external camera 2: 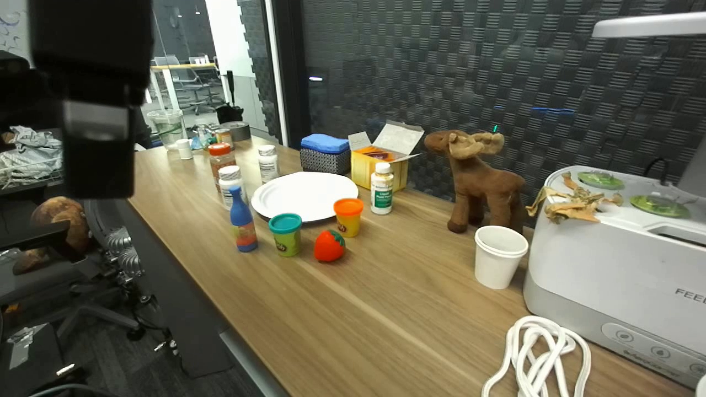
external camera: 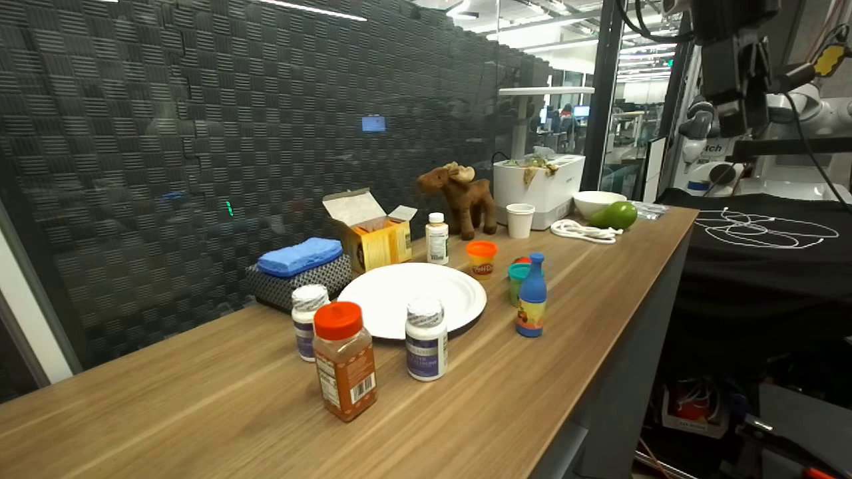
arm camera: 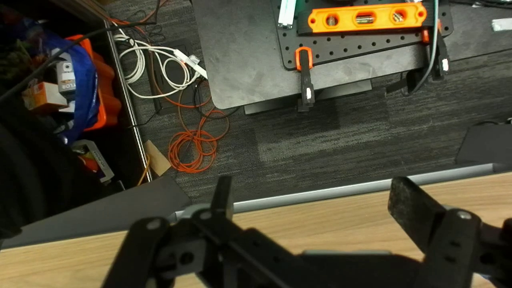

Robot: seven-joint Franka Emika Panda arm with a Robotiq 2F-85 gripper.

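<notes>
My gripper is open, its two dark fingers far apart with nothing between them. It hangs high and clear of the counter's contents; the wrist view looks down past the counter's front edge to the floor. On the counter, a white plate [external camera 2: 304,196] lies flat and empty. Around it stand a blue bottle [external camera 2: 241,221], a teal-lidded tub [external camera 2: 286,237], an orange-lidded tub [external camera 2: 348,217] and a red toy strawberry [external camera 2: 329,245]. An orange-capped spice jar [external camera: 345,363] and white pill bottles [external camera: 426,339] sit closer to exterior view 1.
Along the wall are a blue cloth [external camera: 300,256] on a woven box, an open yellow box [external camera: 373,235], a brown plush moose [external camera 2: 480,175] and a white appliance [external camera 2: 615,264]. Paper cups [external camera 2: 499,257] and white cord [external camera 2: 539,357] lie near it. The counter's front strip is mostly clear.
</notes>
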